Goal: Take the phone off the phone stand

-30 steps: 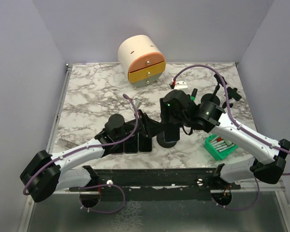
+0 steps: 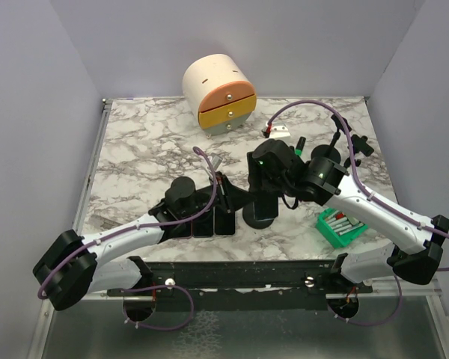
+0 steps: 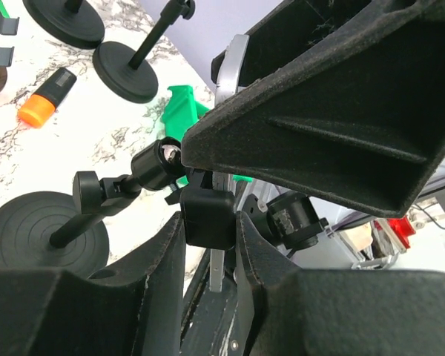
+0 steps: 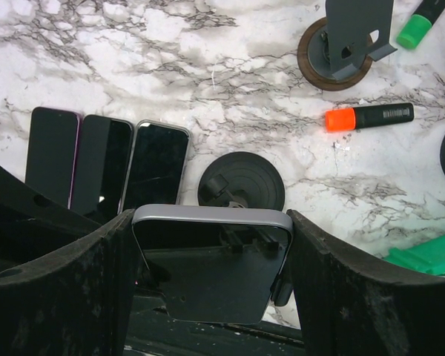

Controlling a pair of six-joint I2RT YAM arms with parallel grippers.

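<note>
The phone (image 4: 211,263), dark with a silver rim, is held upright at the stand, whose round black base (image 4: 241,172) and jointed arm (image 3: 96,211) show below it. My right gripper (image 2: 266,179) has its fingers on either side of the phone's top in the right wrist view; whether they press on it is hard to tell. My left gripper (image 2: 241,196) is at the stand from the left; in the left wrist view its fingers meet at a black block (image 3: 208,215) beside the phone's edge, probably part of the holder, and their exact opening is unclear.
Three phones (image 4: 152,163) lie to the left. A highlighter (image 4: 371,116), metal stand (image 4: 356,37), black bases (image 3: 126,70) and green tray (image 2: 329,232) are around. A drawer unit (image 2: 217,90) stands at the back; the back left of the table is clear.
My left gripper has shifted very slightly at the stand. The right arm looks unchanged.
</note>
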